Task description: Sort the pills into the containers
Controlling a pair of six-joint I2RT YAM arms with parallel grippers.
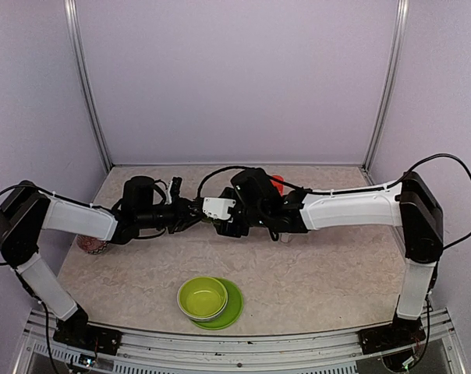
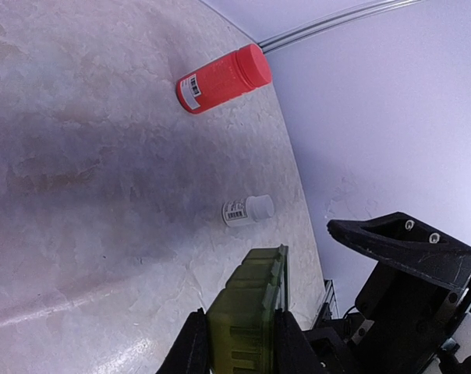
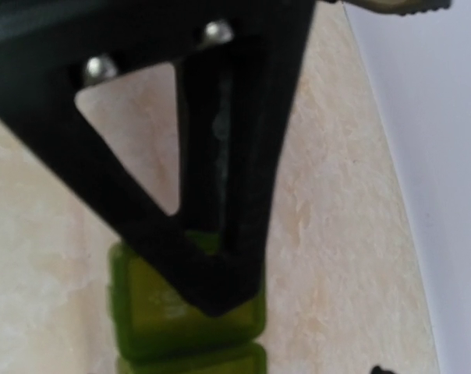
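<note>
My left gripper (image 1: 198, 212) is shut on a green pill organizer (image 2: 243, 335), held above the table at the middle. My right gripper (image 1: 220, 210) meets it from the right in the top view. In the right wrist view its dark finger (image 3: 220, 288) is over the organizer's green lid (image 3: 150, 312); how far it stands open is hard to tell. A red bottle (image 2: 212, 84) and a small white bottle (image 2: 243, 209) stand upright in the left wrist view.
Near the front, a green bowl (image 1: 202, 296) sits on a green plate (image 1: 231, 312). A patterned object (image 1: 91, 243) is at the left, partly behind the left arm. The table's front right is clear.
</note>
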